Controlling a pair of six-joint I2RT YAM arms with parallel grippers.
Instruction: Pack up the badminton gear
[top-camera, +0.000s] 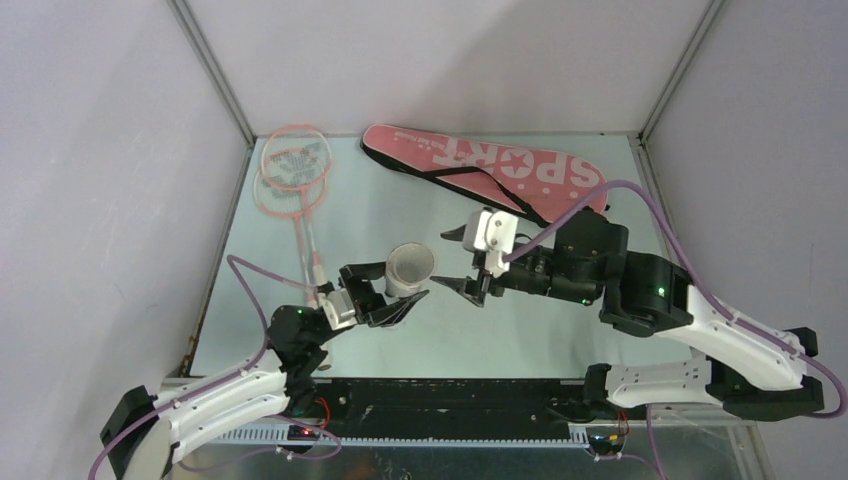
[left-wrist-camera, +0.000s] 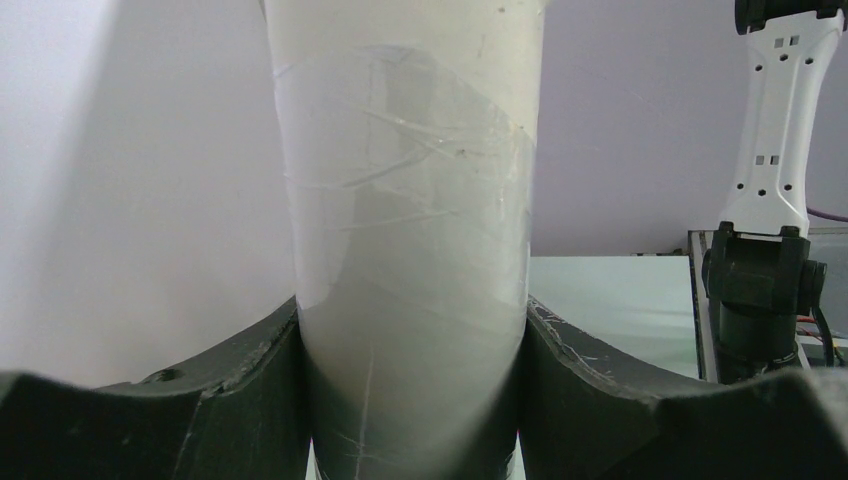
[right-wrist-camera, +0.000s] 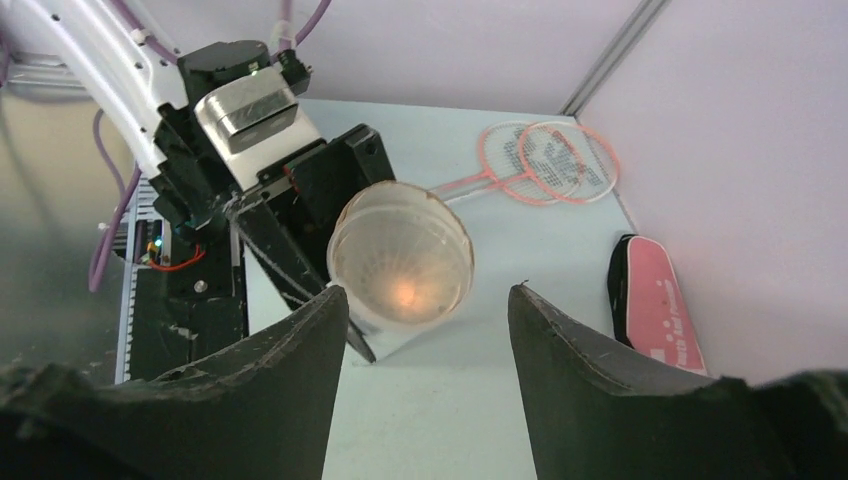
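A white translucent shuttlecock tube (top-camera: 408, 268) stands upright in my left gripper (top-camera: 398, 296), which is shut on it; it fills the left wrist view (left-wrist-camera: 405, 200). In the right wrist view its round top (right-wrist-camera: 400, 255) faces up. My right gripper (top-camera: 452, 260) is open just right of the tube, with nothing between its fingers. Two pink rackets (top-camera: 298, 170) lie overlapping on the left of the table, their handles partly under the left arm. A pink SPORT bag (top-camera: 530, 170) with a black strap lies along the back.
The table top (top-camera: 510, 340) is clear in the middle and front right. Walls and metal rails bound the table at the back and sides; a dark strip runs along the front edge.
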